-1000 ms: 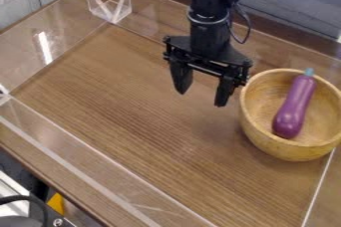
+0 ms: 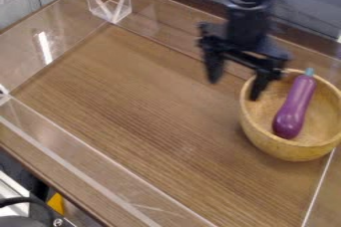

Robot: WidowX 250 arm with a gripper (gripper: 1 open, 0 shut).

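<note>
My gripper, dark and motion-blurred, hangs over the upper right of the wooden table, just left of and above a tan bowl. Its fingers are too blurred to show clearly how they stand, and I see nothing clearly held. A purple eggplant lies lengthwise in the bowl, to the right of the gripper.
A clear plastic container stands at the back left of the table. The middle and left of the table are otherwise bare. A pale wall edge runs along the back, and dark objects with a yellow part sit at the lower left corner.
The gripper and arm have shifted to the right, toward the bowl, and are now blurred. The bowl and eggplant look unmoved.
</note>
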